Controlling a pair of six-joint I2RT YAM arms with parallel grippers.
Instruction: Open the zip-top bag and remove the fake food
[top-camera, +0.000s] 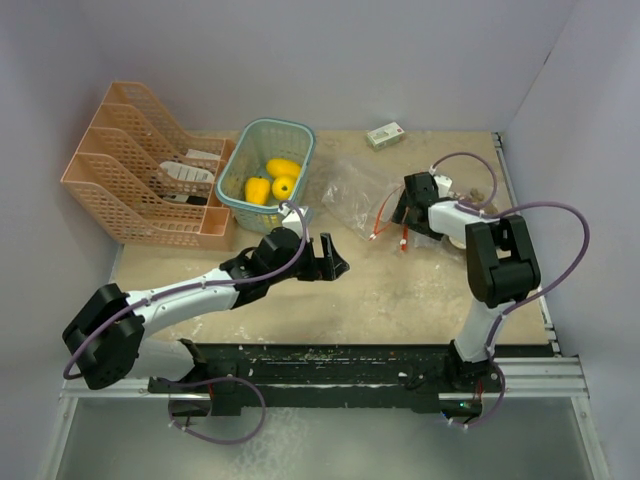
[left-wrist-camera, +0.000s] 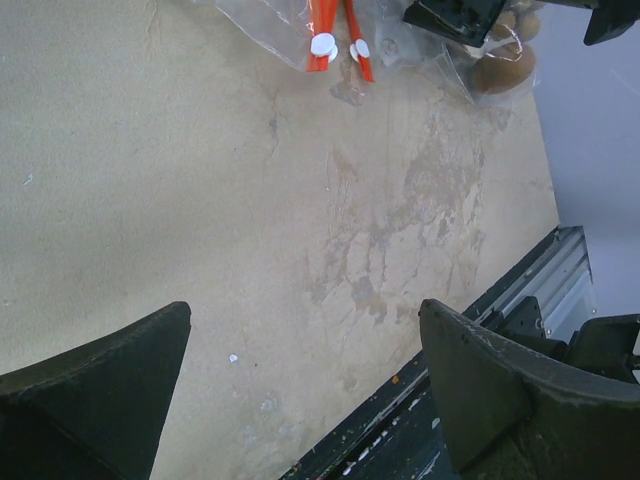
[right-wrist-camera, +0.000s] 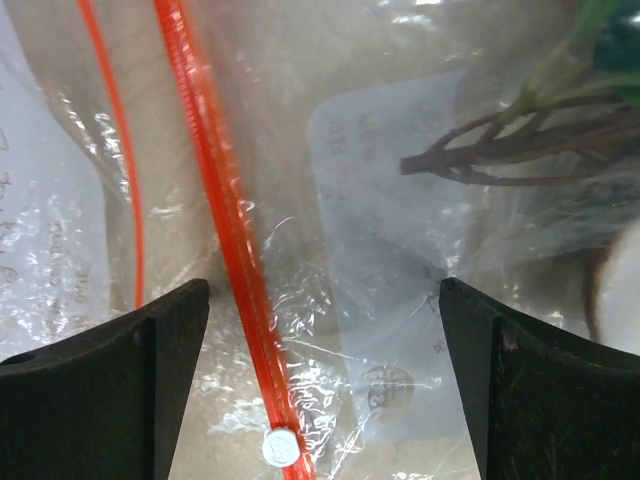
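Observation:
Zip top bags with red zip strips lie at the right of the table. In the right wrist view a red zip strip (right-wrist-camera: 240, 250) with a white slider (right-wrist-camera: 280, 446) runs between my open right gripper's fingers (right-wrist-camera: 120, 390), over a bag (right-wrist-camera: 380, 230) holding dark stems and something pale. The top view shows my right gripper (top-camera: 408, 218) down on that bag; brown food (left-wrist-camera: 500, 68) shows through plastic in the left wrist view. An empty-looking bag (top-camera: 350, 195) lies to its left. My left gripper (top-camera: 325, 262) stands open over bare table, nothing between its fingers.
A teal basket (top-camera: 245, 150) with yellow items stands at the back left, beside a tan slotted rack (top-camera: 140, 150). A small white box (top-camera: 385, 134) lies at the back. The front middle of the table (top-camera: 320, 320) is clear.

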